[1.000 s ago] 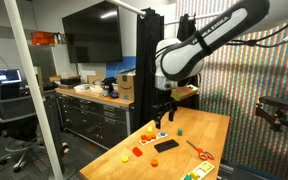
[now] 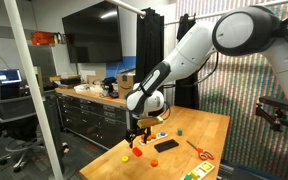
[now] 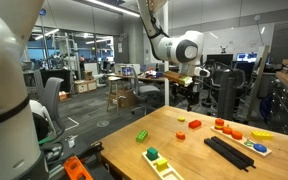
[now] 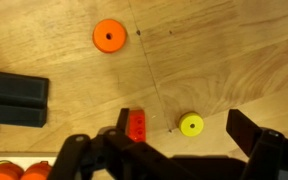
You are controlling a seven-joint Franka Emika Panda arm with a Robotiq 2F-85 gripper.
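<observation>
My open gripper hangs over the wooden table, pointing down, with nothing held between its fingers. Just right of its left finger (image 4: 106, 148) in the wrist view lies a small red block (image 4: 137, 126). A round yellow piece (image 4: 191, 124) shows nearer the right finger (image 4: 250, 132). Both pieces lie on the tabletop below. In exterior view 1 the gripper (image 2: 139, 137) is above the red block (image 2: 137, 151), with the yellow piece (image 2: 125, 158) close by. How high the fingertips stand is hard to tell.
An orange disc (image 4: 109, 35) and a black object (image 4: 14, 98) lie nearby. Other items are a tray with orange pieces (image 3: 246, 138), a green block (image 3: 142, 134), red scissors (image 2: 200, 152) and a white tray of blocks (image 3: 162, 164). Bare wood lies around the yellow piece.
In exterior view 1 the arm has moved left and lower over the table, from near the tray of orange pieces to above the red block. The tabletop pieces look unmoved.
</observation>
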